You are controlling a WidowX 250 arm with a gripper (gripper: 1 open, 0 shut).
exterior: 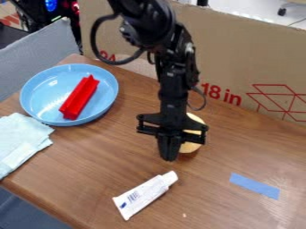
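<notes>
My black gripper (170,151) is low over the middle of the wooden table, its fingertips shut with nothing visible between them. A yellow round object (191,141) sits behind it, largely hidden by the gripper. A white tube (143,196) lies in front of the gripper, apart from it, slanting toward the lower left. At the left, a blue plate (42,89) holds a red bar-shaped object (79,97).
A folded pale cloth (14,143) lies at the left edge. A blue tape strip (255,186) is on the right. A cardboard panel (251,72) stands along the back. The front of the table is largely clear.
</notes>
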